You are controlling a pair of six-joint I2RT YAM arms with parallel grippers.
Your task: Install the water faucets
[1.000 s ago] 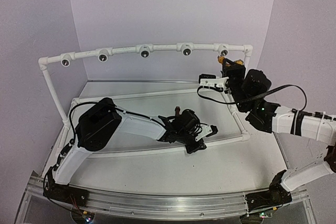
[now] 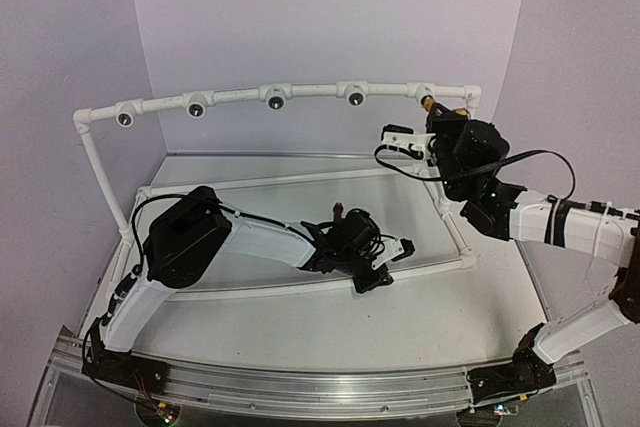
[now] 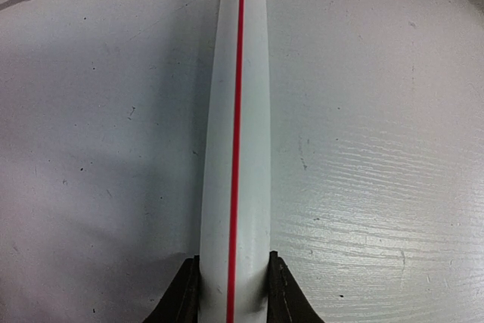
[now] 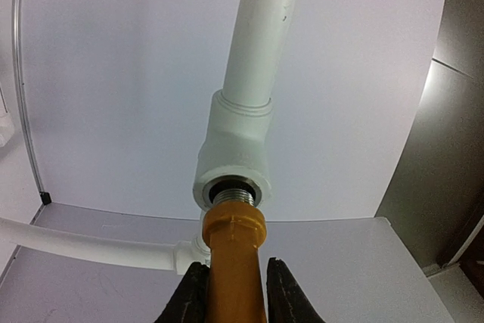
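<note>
An orange-brown faucet (image 4: pixel 236 251) is clasped by my right gripper, one finger on each side of its body. Its threaded silver end (image 4: pixel 234 196) points into the dark mouth of a white tee fitting (image 4: pixel 233 141), the rightmost on the upper pipe. Thread still shows outside; how deep the tip sits cannot be told. In the left wrist view, a white pipe with a red stripe (image 3: pixel 236 149) runs between the fingers of my left gripper, which is shut on it. From above, that is the frame's front lower pipe (image 2: pixel 270 288).
Several more tee sockets, such as the one left of the faucet (image 2: pixel 355 97), stand empty along the upper pipe (image 2: pixel 315 91). A right upright and corner elbow (image 2: pixel 472 94) stand close to the right gripper. The white base is clear at front right.
Over the last second my right gripper has moved slightly up with the faucet, bringing its end to the rightmost socket. The left arm has kept still on the pipe.
</note>
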